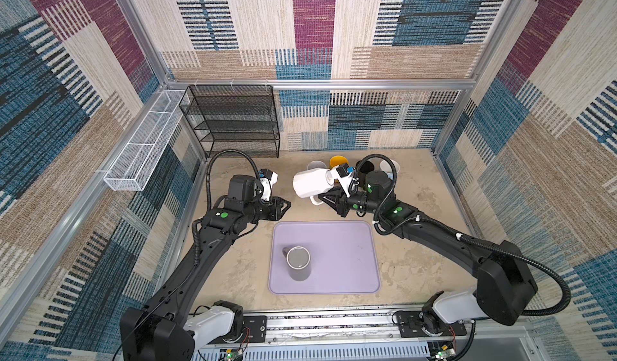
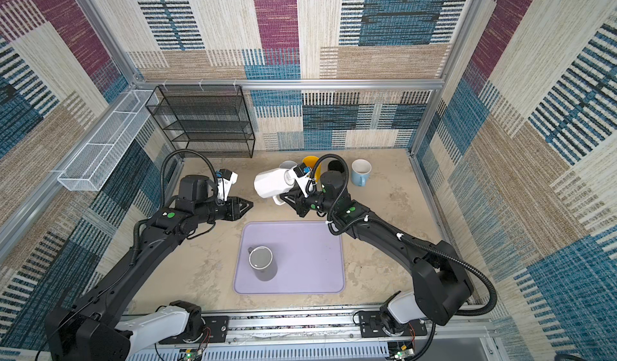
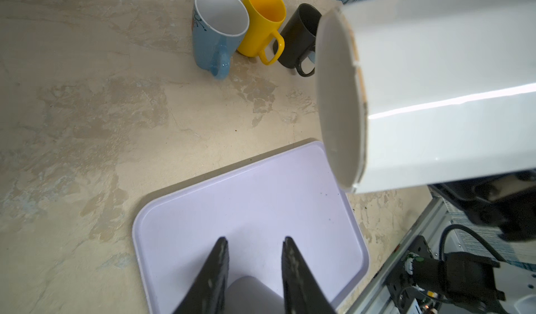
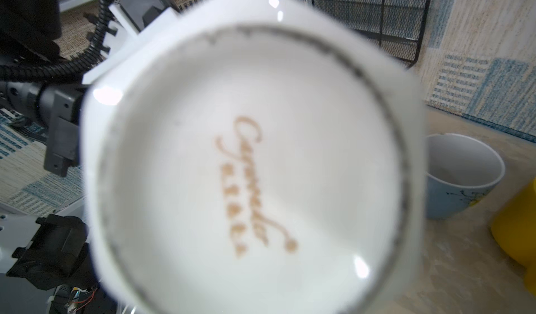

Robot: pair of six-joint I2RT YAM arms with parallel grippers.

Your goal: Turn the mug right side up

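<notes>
A white mug (image 1: 310, 183) hangs tilted on its side above the table, with its open end toward the left arm. Its base (image 4: 262, 163), lettered in brown, fills most of the right wrist view. My right gripper (image 1: 326, 197) is shut on this mug around its handle side; the exact grip is hidden. In the left wrist view the white mug (image 3: 441, 90) looms at upper right. My left gripper is open and empty, apart from the mug and left of it.
A lilac tray (image 1: 340, 258) holds an upside-down grey mug (image 1: 299, 264). Behind stand a blue mug (image 3: 217, 40), a yellow mug (image 3: 259, 26), a dark mug (image 3: 298, 37) and a white-and-blue mug (image 2: 361, 169). A black wire rack (image 1: 237, 120) is at back left.
</notes>
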